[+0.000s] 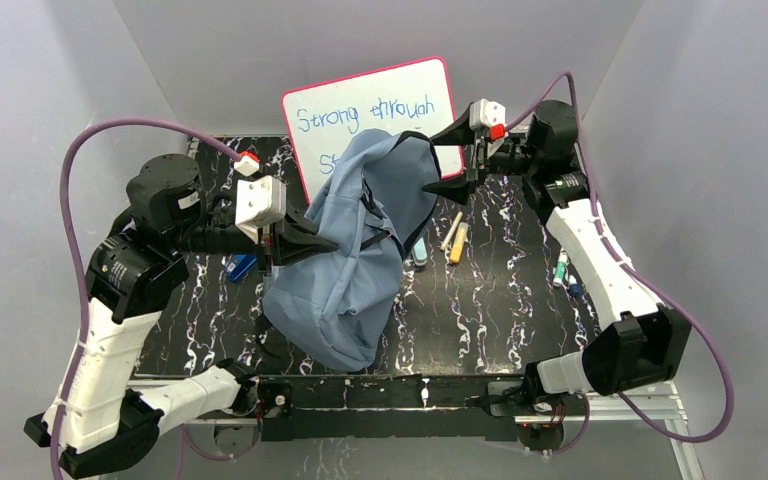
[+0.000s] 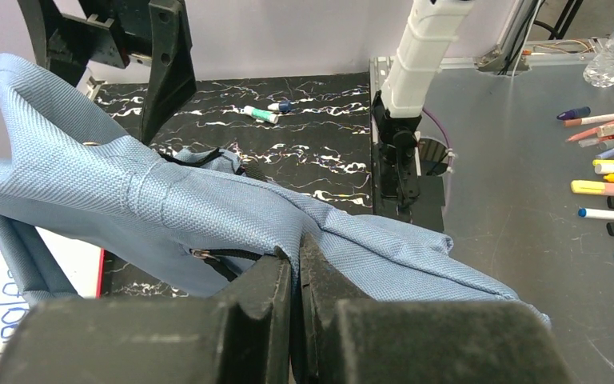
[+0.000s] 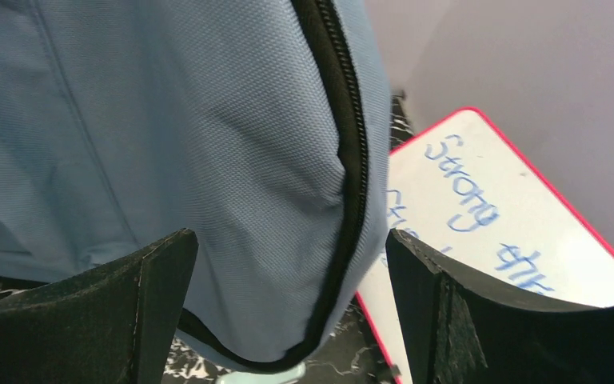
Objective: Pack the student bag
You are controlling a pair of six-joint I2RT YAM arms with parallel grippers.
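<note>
A blue-grey bag point(image 1: 345, 275) hangs over the middle of the dark marbled table, its flap point(image 1: 400, 180) spread toward the right. My left gripper is shut on a fold of the bag's fabric near its upper left side. At the flap's black zipper edge point(image 3: 353, 160) stands my right gripper, open, with the fabric between its spread fingers. Beneath the bag lie a pale teal case point(image 1: 419, 252), a yellow item point(image 1: 458, 244) and a slim cream stick point(image 1: 451, 230). A blue item point(image 1: 240, 266) lies left of the bag, partly hidden.
A red-edged whiteboard point(image 1: 370, 100) with writing leans behind the bag. A green-and-white tube point(image 1: 560, 268) and a small blue item point(image 1: 574, 286) lie at the right. Several pens and markers point(image 2: 608, 189) rest on a grey surface. The table's right front is clear.
</note>
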